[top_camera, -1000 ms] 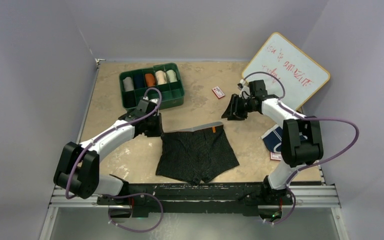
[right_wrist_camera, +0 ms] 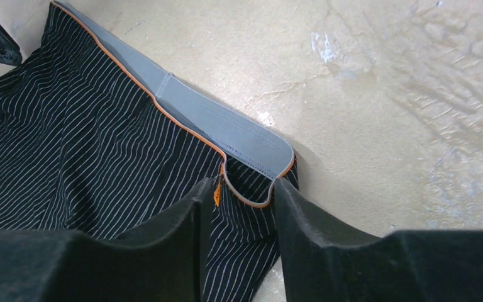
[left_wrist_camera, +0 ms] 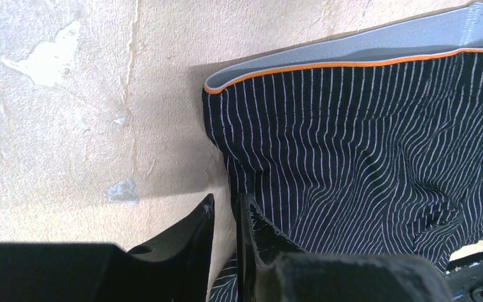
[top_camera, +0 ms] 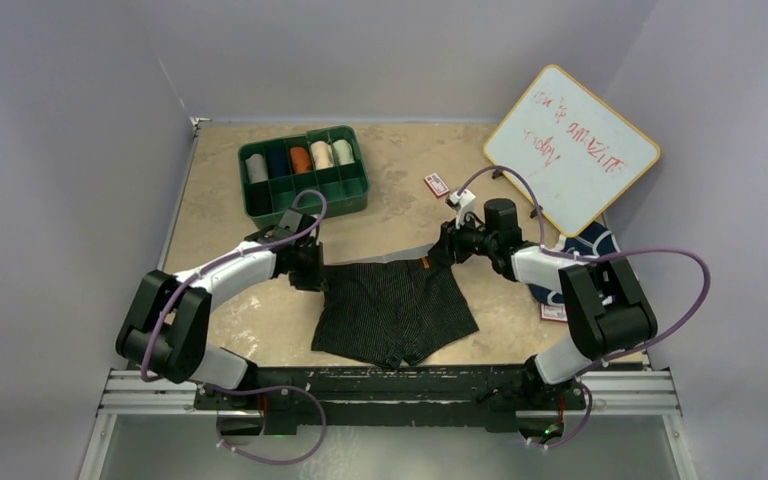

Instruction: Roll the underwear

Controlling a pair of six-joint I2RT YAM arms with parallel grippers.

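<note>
Dark striped underwear (top_camera: 390,310) with a grey inner waistband and orange edging lies spread on the table, waistband toward the back. At its left edge, my left gripper is partly open, a narrow gap between its fingers; bare table and a strip of cloth show there. My right gripper is open over the right end of the waistband. Between its fingers the front edge dips into a fold, beside a small orange tag (right_wrist_camera: 217,192). Whether either pair of fingers touches the fabric is unclear.
Behind the left arm stands a green divided box (top_camera: 350,200) with several rolled cloths. A small red-and-white box (top_camera: 437,185) lies at the back middle. The whiteboard (top_camera: 570,150) leans at the back right, near a dark blue item (top_camera: 592,240). Table between them is clear.
My right gripper has come left and down onto the waistband's right corner, and the waistband there is now bent. The left gripper has shifted slightly toward the front.
</note>
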